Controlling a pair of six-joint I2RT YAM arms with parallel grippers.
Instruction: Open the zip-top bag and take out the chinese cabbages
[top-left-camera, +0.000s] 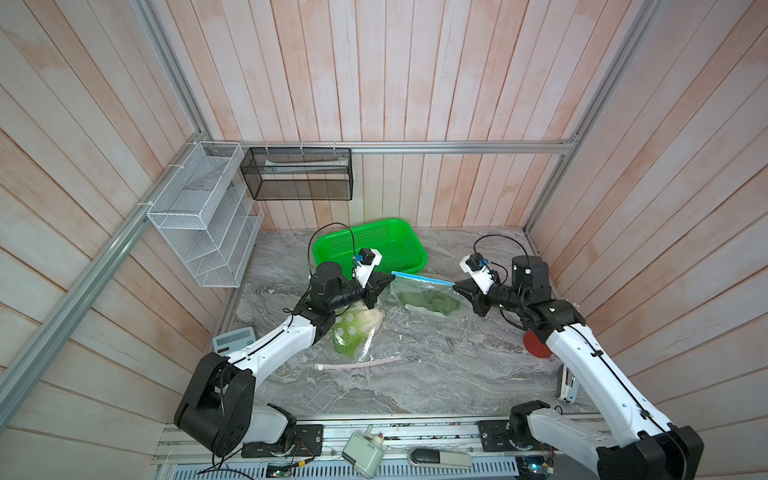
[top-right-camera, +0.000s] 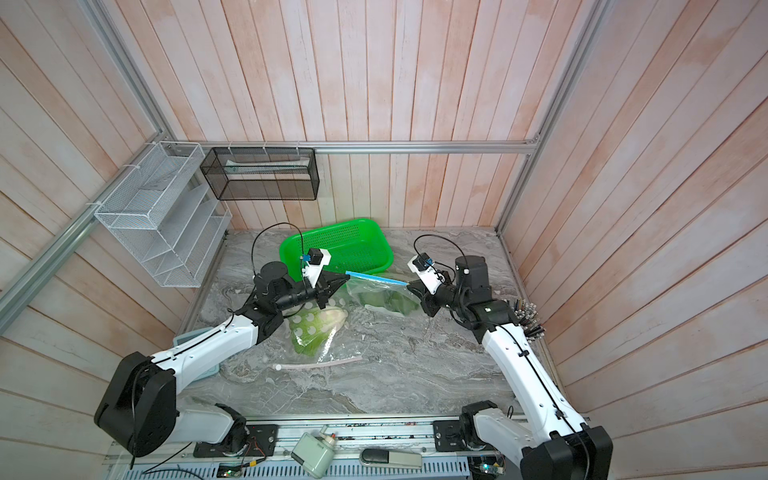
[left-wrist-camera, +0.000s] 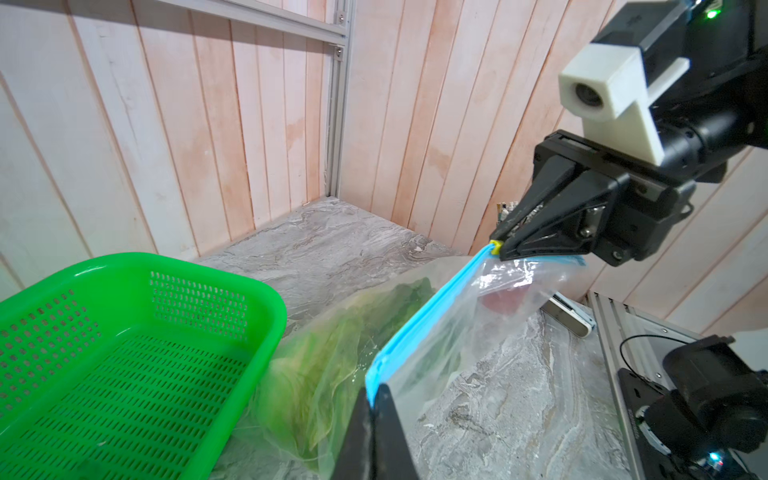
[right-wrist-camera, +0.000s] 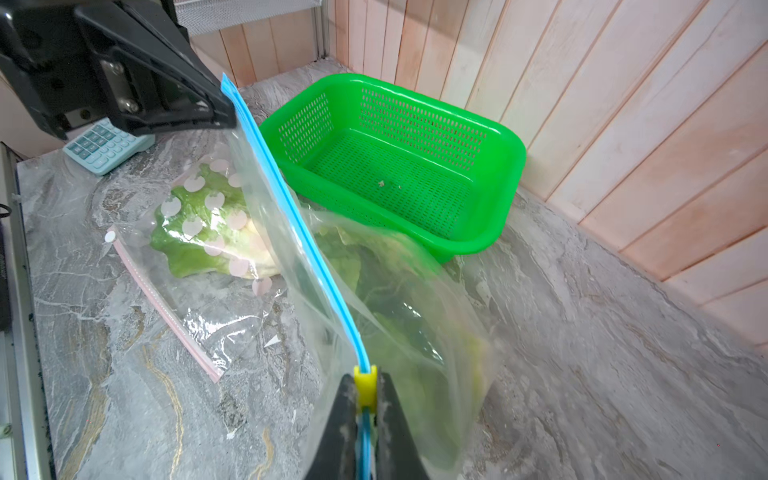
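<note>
A clear bag with a blue zip top (left-wrist-camera: 432, 312) and green cabbage inside (right-wrist-camera: 400, 336) is stretched between my grippers. My left gripper is shut at one end of the blue strip. My right gripper is shut on the yellow slider, with the strip running through it. A second bag with a pink zip strip, holding pale green cabbage (right-wrist-camera: 204, 228), lies on the table left of the first, seen in the right wrist view.
A green perforated basket (top-left-camera: 368, 242) stands behind the bags. A calculator (right-wrist-camera: 100, 148) lies at the left and a red round object (top-left-camera: 536, 344) at the right. The marble table (top-left-camera: 440, 360) is clear in front.
</note>
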